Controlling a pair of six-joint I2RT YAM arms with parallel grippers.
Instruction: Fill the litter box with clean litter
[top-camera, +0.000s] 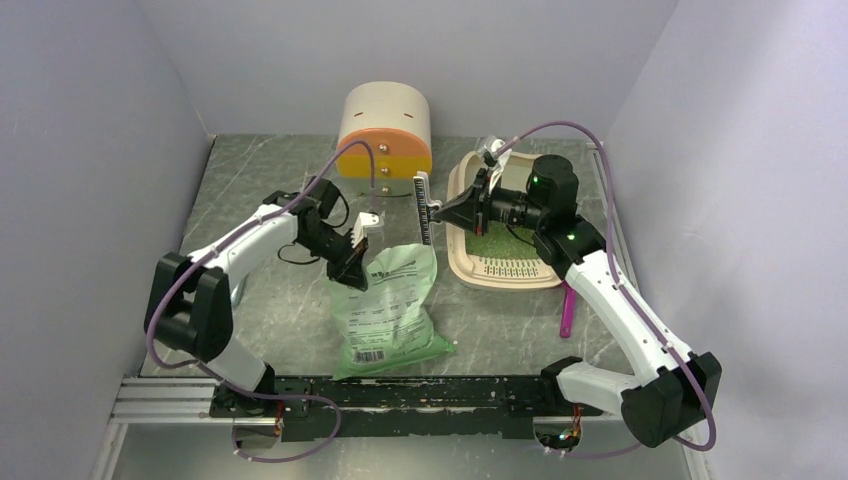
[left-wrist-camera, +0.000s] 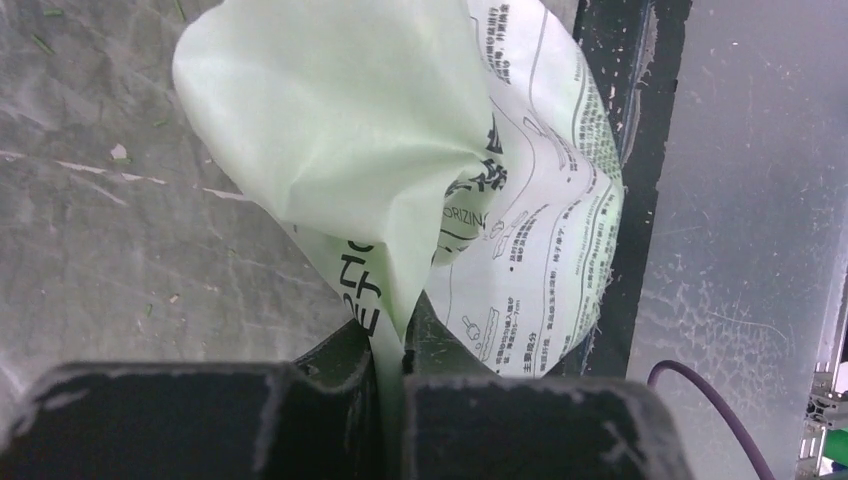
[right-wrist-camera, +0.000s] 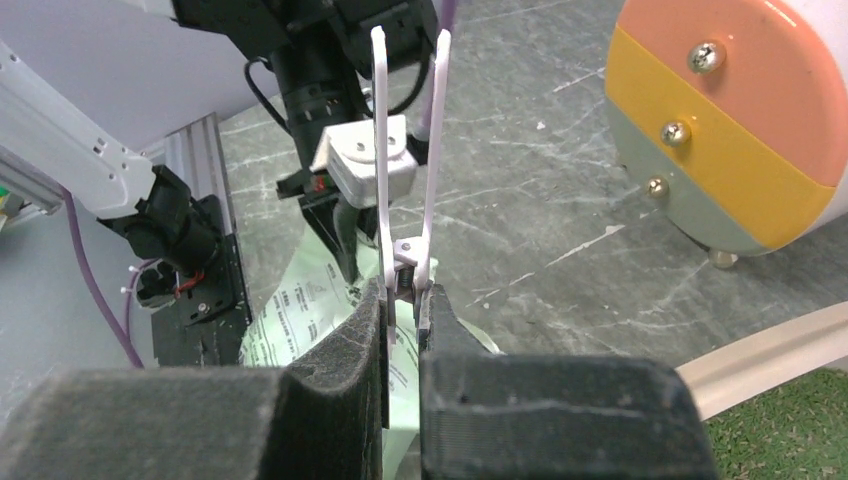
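A green litter bag (top-camera: 390, 320) lies on the grey table front centre. My left gripper (top-camera: 352, 275) is shut on its upper left corner; in the left wrist view the bag (left-wrist-camera: 330, 130) bunches between the fingertips. My right gripper (top-camera: 450, 212) holds a white comb-like clip (top-camera: 422, 210) upright above the bag's right, shut on it; in the right wrist view the clip (right-wrist-camera: 436, 120) rises from the fingers. The beige litter box (top-camera: 470, 260) with green pellets sits at the right, partly under my right arm.
An orange and yellow domed box (top-camera: 385, 145) stands at the back centre. A magenta handle (top-camera: 566, 315) lies right of the litter box. The left of the table is mostly clear; grey walls bound the sides and back.
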